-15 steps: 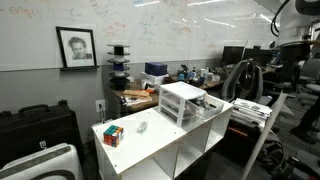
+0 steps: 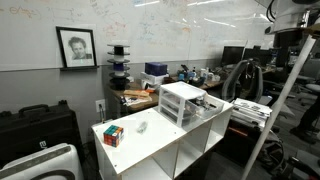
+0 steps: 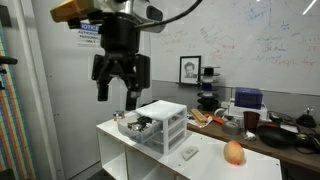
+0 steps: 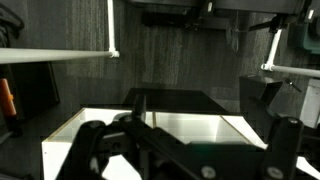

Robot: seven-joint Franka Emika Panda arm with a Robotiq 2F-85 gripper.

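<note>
My gripper (image 3: 120, 88) hangs open in the air, high in exterior view 2, with nothing between its fingers. In the wrist view the gripper has its dark fingers spread wide over the floor and a white edge. A white drawer unit (image 2: 182, 101) stands on the white cabinet (image 2: 150, 148), and its open drawer (image 3: 138, 129) holds small items that I cannot make out. Near the cabinet's left end in exterior view 1 sits a multicoloured cube (image 2: 113, 135). A small pale object (image 2: 141, 127) lies between the cube and the drawer unit.
An orange, roundish object (image 3: 234, 152) shows on the cabinet top in exterior view 2. Behind it runs a brown desk (image 2: 135, 101) crowded with tools and boxes. A stack of papers (image 2: 251, 109) lies to the right. Bare cabinet top surrounds the small pale object.
At the upper right of exterior view 1, the arm has shifted left and upward. The cube, the drawer unit and the small pale object have not moved.
</note>
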